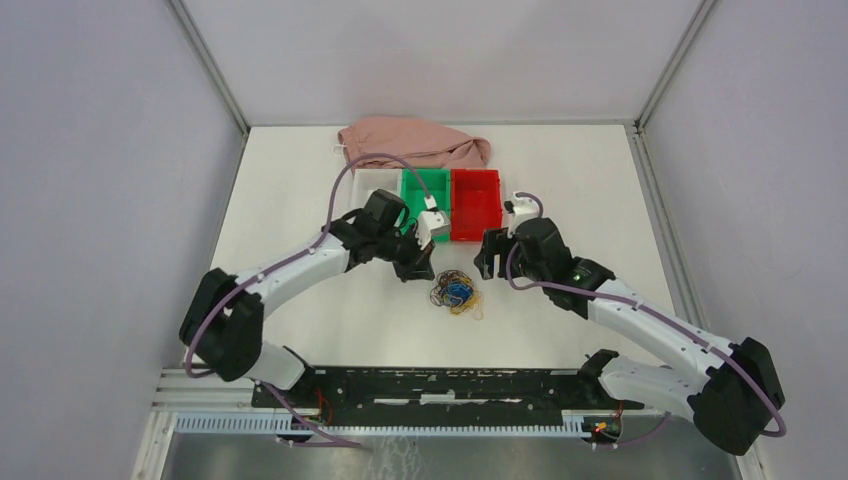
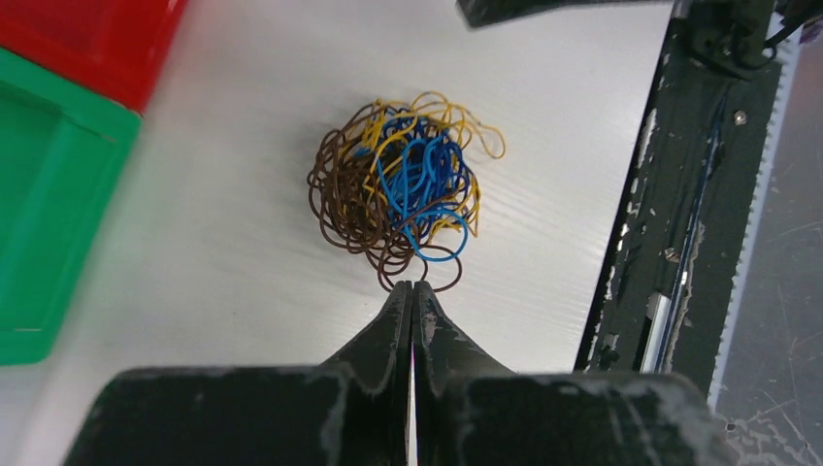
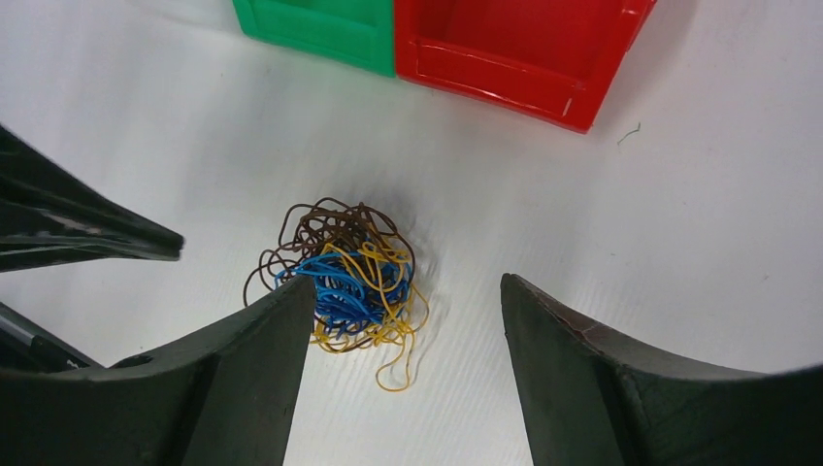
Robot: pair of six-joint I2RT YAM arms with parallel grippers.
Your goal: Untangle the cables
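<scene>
A tangled heap of brown, yellow and blue cables lies on the white table, mid front. My left gripper is just left of the heap, fingertips shut. In the left wrist view brown loops appear at the tips; whether any is pinched is unclear. My right gripper stands open to the right of and above the heap, with nothing seen held between its fingers.
Behind the cables stand white, green and red bins, with a pink cloth beyond. The table is clear at the sides. A black rail runs along the front edge.
</scene>
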